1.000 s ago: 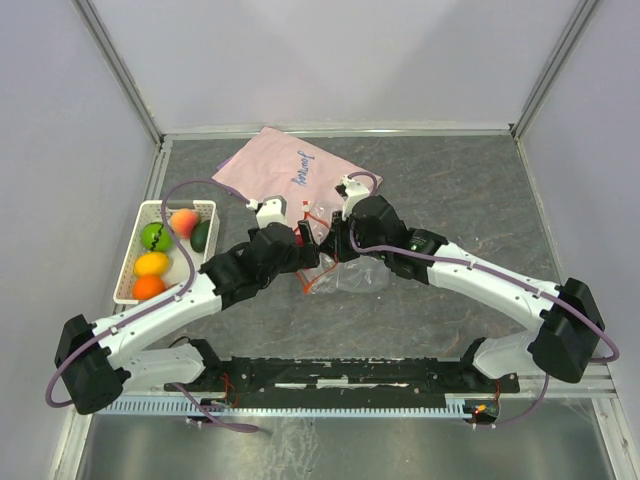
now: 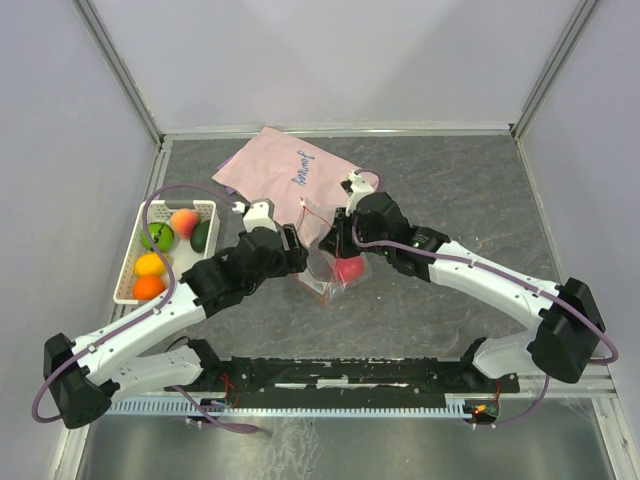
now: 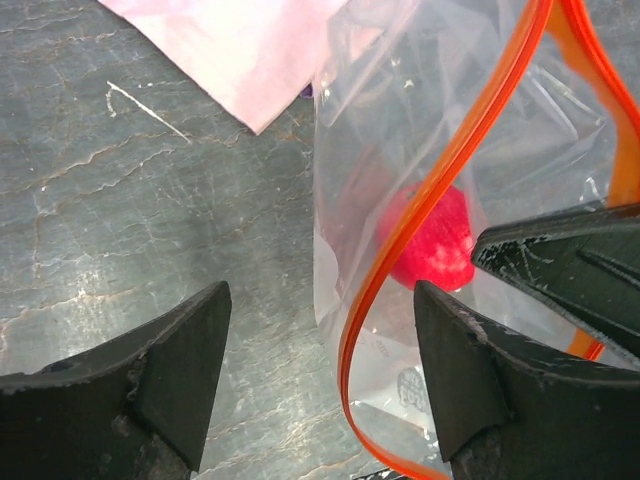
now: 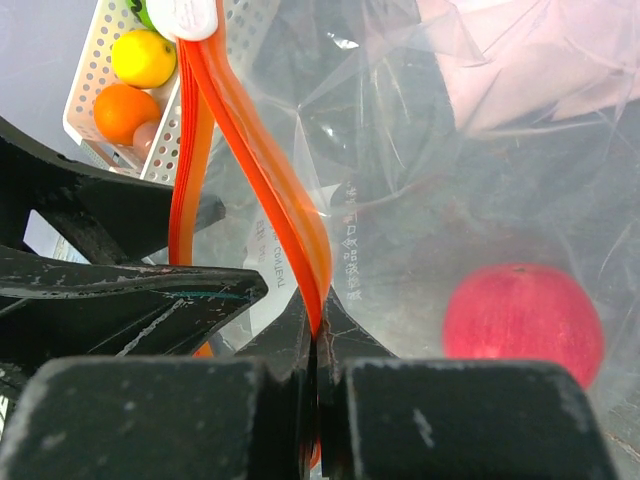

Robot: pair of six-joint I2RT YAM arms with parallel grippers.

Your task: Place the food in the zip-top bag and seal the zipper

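The clear zip top bag (image 2: 320, 225) stands open near the table's middle, its orange zipper edges (image 3: 440, 178) spread apart. Inside lies a round red fruit (image 4: 524, 318), also visible through the plastic from above (image 2: 349, 268). My right gripper is shut on one orange edge of the bag's mouth. At the mouth, on the left side, my left gripper is open with nothing between its fingers; one finger overlaps the orange rim in its wrist view. A white zipper slider (image 4: 190, 14) sits at the far end of the orange strip.
At the left, a white basket (image 2: 125, 270) holds a green pepper (image 2: 158, 236), a peach (image 2: 184, 222), an avocado (image 2: 200, 236), a yellow fruit (image 2: 150, 265) and an orange (image 2: 148, 288). A pink cloth (image 2: 270, 170) lies behind the bag. The table's right side is clear.
The red fruit has left my left gripper and moved rightward, deeper into the bag. My left gripper has opened and drawn back slightly left. My right gripper holds still.
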